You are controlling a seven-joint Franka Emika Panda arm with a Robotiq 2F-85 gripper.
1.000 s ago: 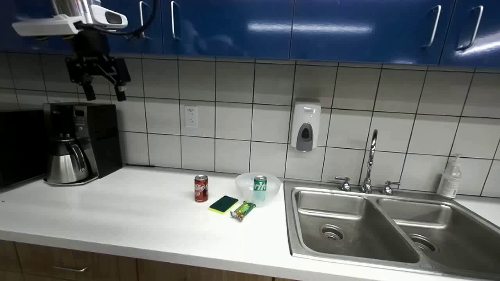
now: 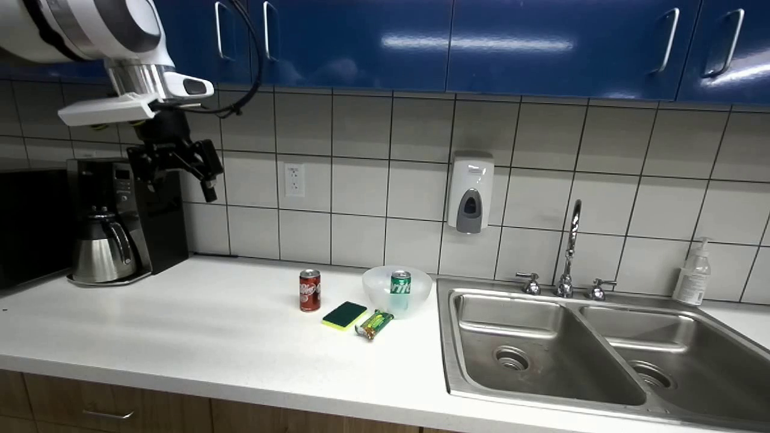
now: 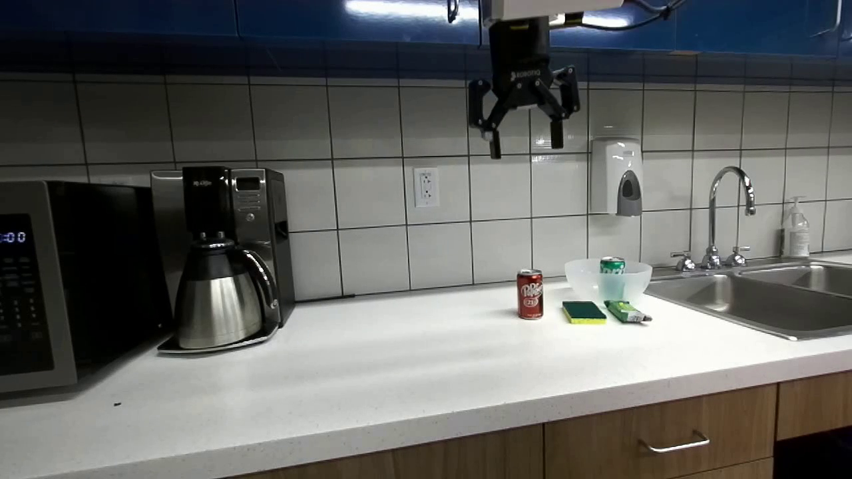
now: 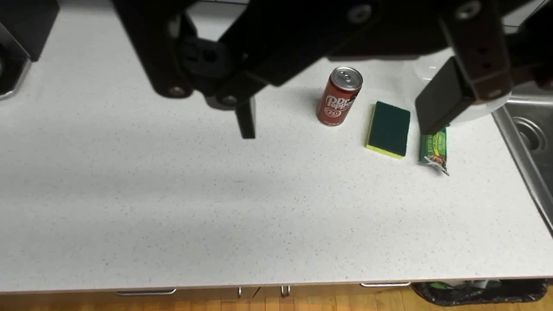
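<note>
My gripper [image 3: 525, 142] hangs open high above the counter, with nothing between its fingers. A red Dr Pepper can [image 3: 530, 295] stands upright on the counter; in the wrist view the same can [image 4: 339, 96] shows between the fingers but far below them. Beside it lies a green and yellow sponge [image 2: 344, 314], then a green-wrapped snack bar [image 2: 375, 325]. A translucent bowl [image 2: 420, 296] sits behind the bar, with a green Sprite can [image 2: 400, 282] upright in it. In the wrist view, one finger covers part of the bar and bowl.
A coffee maker [image 3: 275, 207] and a microwave [image 3: 104, 263] occupy the left end. The double sink [image 2: 451, 346] lies right of the bowl. Blue cabinets [image 2: 354, 43] hang overhead. The white counter [image 3: 359, 375] is clear in its middle and front.
In exterior view 1, my gripper has moved right and lower, and it now looks slightly turned. The objects on the counter have stayed in place.
</note>
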